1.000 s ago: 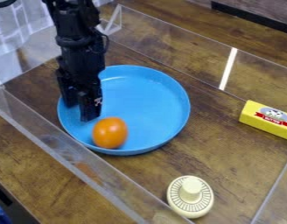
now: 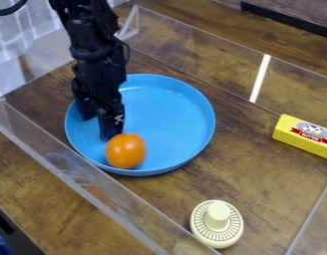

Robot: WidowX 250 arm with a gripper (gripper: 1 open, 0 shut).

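A round blue plate (image 2: 173, 120) holds an orange ball (image 2: 125, 150) near its front. My black gripper (image 2: 97, 122) reaches down over the plate's left part, just behind and left of the orange ball, its fingers open. Whether anything lies between the dark fingers is hard to make out.
A yellow box (image 2: 303, 136) with a red label lies at the right. A cream round object with a knob (image 2: 217, 225) sits at the front right. Clear panels edge the left and front of the wooden surface, which is mostly bare at the back right.
My gripper has shifted slightly to the right over the plate during the last second. The ball, plate and other objects stay put.
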